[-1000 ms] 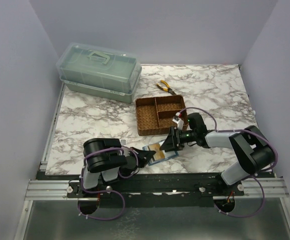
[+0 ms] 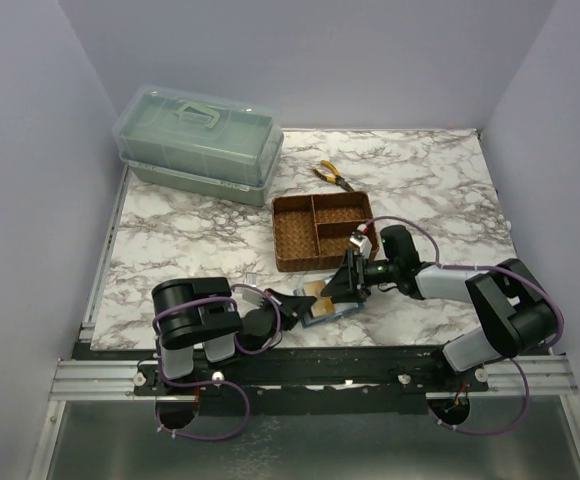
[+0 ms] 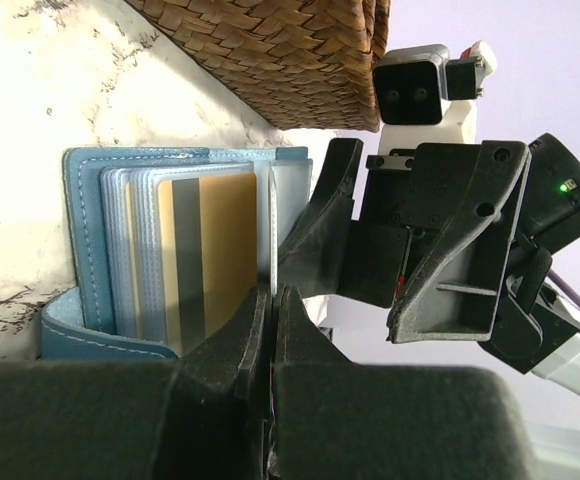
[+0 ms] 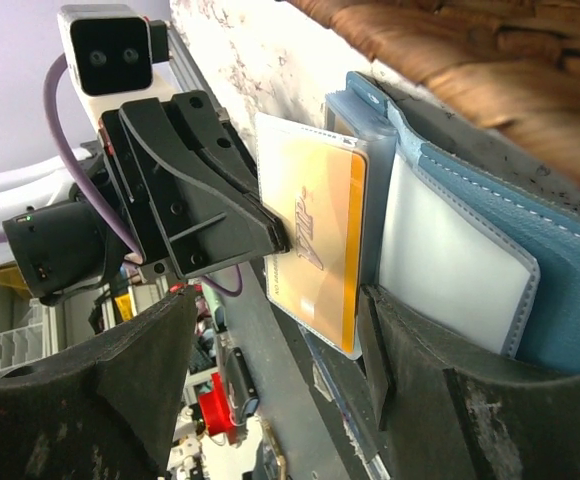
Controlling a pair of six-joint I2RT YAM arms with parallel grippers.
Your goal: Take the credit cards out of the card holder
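The blue card holder [image 3: 90, 240] lies open near the table's front edge, cards in its sleeves. In the left wrist view a gold card [image 3: 229, 240] with a dark stripe faces up; in the right wrist view a gold card [image 4: 310, 230] stands in a sleeve. My left gripper is shut at the holder, its tips by the cards; whether anything thin is between them is unclear. My right gripper is part open over the holder's right part, one finger against the card's edge.
A woven divided basket [image 2: 295, 235] sits just behind the holder. Pliers [image 2: 332, 175] lie farther back, and a green lidded box [image 2: 200, 140] stands at the back left. The right side of the marble table is clear.
My right arm has shifted slightly to the right. The card holder has moved slightly right with the grippers since a second ago.
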